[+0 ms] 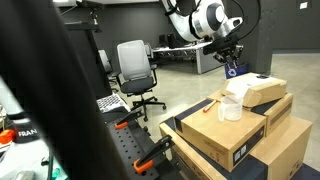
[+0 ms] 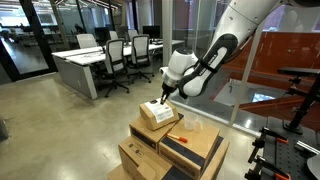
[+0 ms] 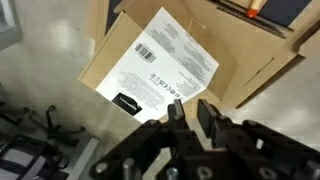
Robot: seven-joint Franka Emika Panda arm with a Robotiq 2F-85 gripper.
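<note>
My gripper is open above a cardboard box that carries a white printed label [image 3: 165, 62], and nothing lies between its fingers. In the first exterior view the gripper [image 1: 232, 58] hangs from the white arm, higher than the small carton [image 1: 258, 92] on the stacked boxes. A translucent container [image 1: 231, 107] stands in front of that carton. An orange marker-like stick [image 1: 207, 105] lies on the box top to its left. From the second exterior view, the carton [image 2: 157, 116], the stick [image 2: 177, 137] and the container [image 2: 193, 124] all show.
Large cardboard boxes [image 1: 222, 128] form the work surface, with open floor [image 2: 70, 130] beside them. An office chair [image 1: 135, 70] stands behind. A dark post [image 1: 75, 100] blocks part of the first exterior view. Something blue [image 1: 236, 71] shows just below the gripper there.
</note>
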